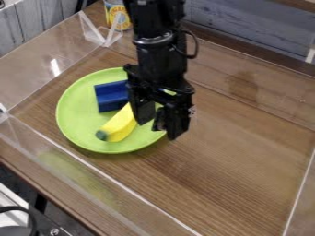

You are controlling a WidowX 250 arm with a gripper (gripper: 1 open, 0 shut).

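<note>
A black robot arm reaches down from the top centre to a green plate (76,118) on the wooden table. Its gripper (163,118) is open, hanging over the right part of the plate. A yellow banana-like object (117,126) lies on the plate just left of the gripper, partly hidden by it. Behind it on the plate sits a dark blue block (110,92), also partly hidden by the arm.
The wooden table (234,166) is clear to the right and front. A can (117,17) stands at the back left. Walls edge the workspace at left and back, and a black cable lies at the bottom left.
</note>
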